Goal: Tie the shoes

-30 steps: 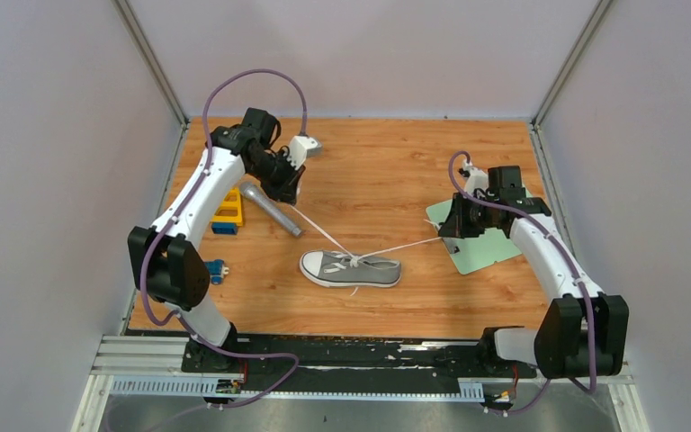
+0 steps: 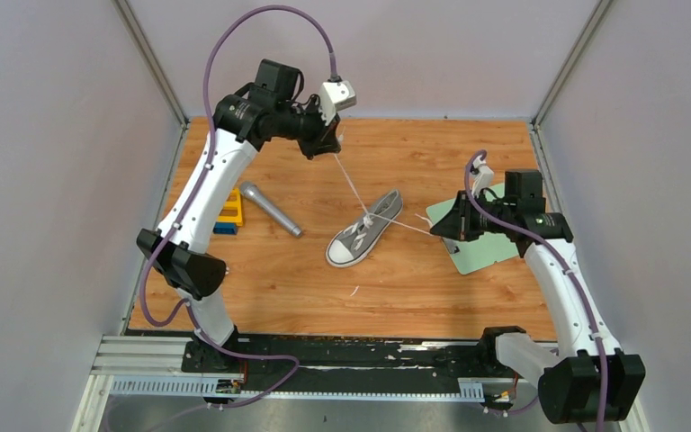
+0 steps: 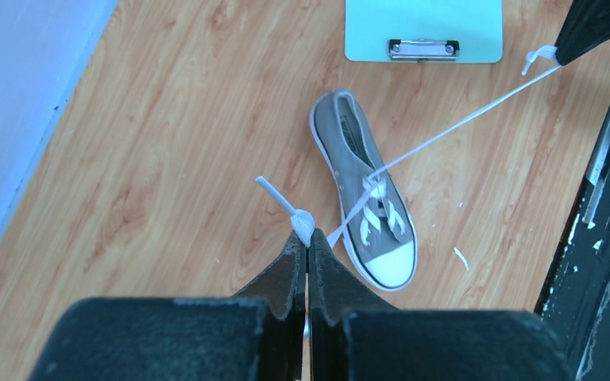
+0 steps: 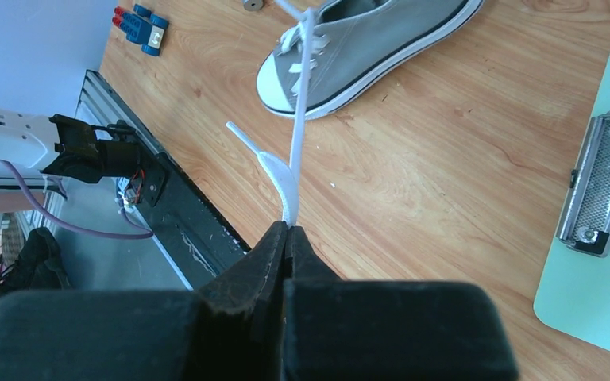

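Note:
A grey canvas shoe with white toe [image 2: 363, 232] sits mid-table at a diagonal, toe toward the front left. My left gripper is raised high behind it, shut on a white shoelace whose end pokes up from the fingertips. My right gripper is lower, to the shoe's right, shut on the other lace, its loose end sticking out. Both laces stretch taut from the knot area at the shoe's eyelets in a V, as the top view shows.
A green clipboard [image 2: 475, 259] lies under the right arm. A grey cylinder [image 2: 270, 209] and yellow and blue toys [image 2: 228, 207] lie at the left; a small blue toy vehicle [image 4: 137, 30] is near them. Bare table surrounds the shoe.
My left gripper has risen and moved back and right, pulling its lace. The shoe has swung from lying crosswise to a diagonal, heel toward the back. My right gripper has shifted slightly.

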